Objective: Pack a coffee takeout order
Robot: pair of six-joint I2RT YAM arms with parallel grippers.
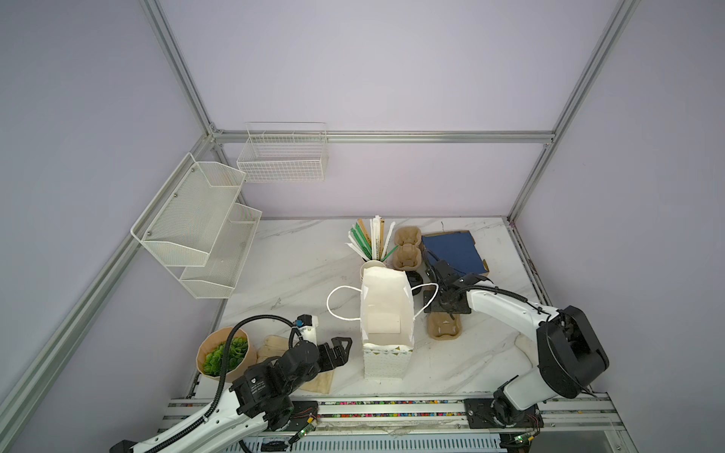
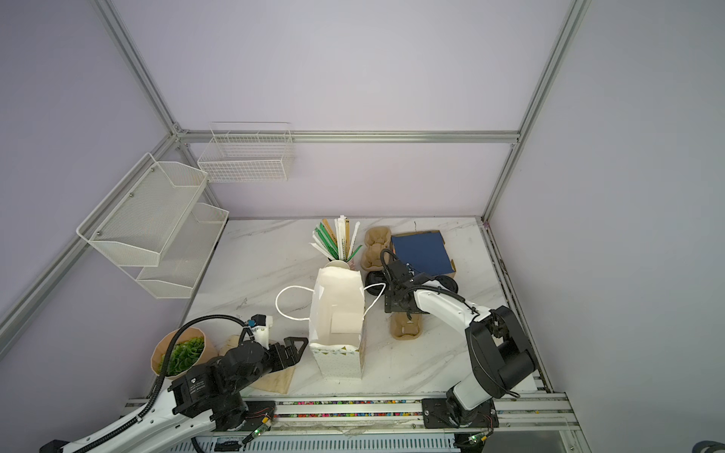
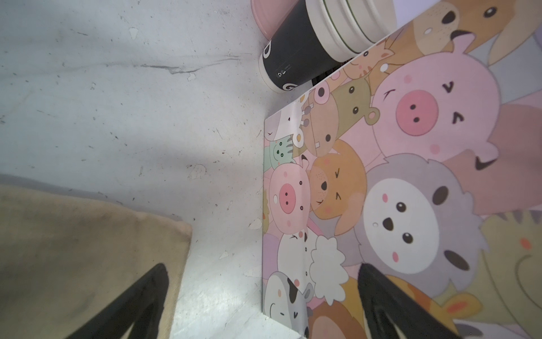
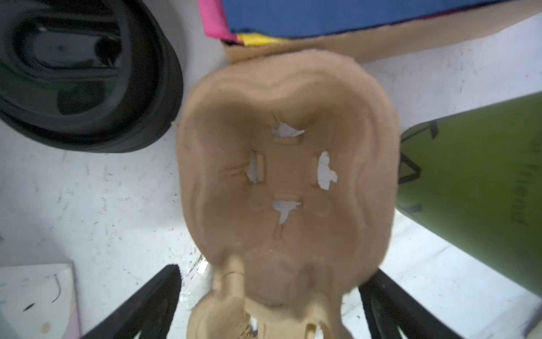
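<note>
The white paper bag (image 1: 386, 321) stands upright and open-topped, its handles spread. A brown molded cup carrier (image 4: 288, 163) lies under my right gripper, which is open; its fingers stand on either side of the carrier's near part. A black-lidded cup (image 4: 84, 73) stands at upper left of the right wrist view, and a green cup (image 4: 480, 180) at the right. My left gripper (image 1: 343, 353) is open and empty, just left of the bag. The bag's animal-print side (image 3: 395, 197) fills the right of the left wrist view.
Behind the bag are a cup of straws (image 1: 374, 245), another brown carrier (image 1: 407, 249) and a blue-topped box (image 1: 454, 251). At front left are a bowl of greens (image 1: 207, 351) and a tan flat item (image 3: 84, 237). The left middle table is clear.
</note>
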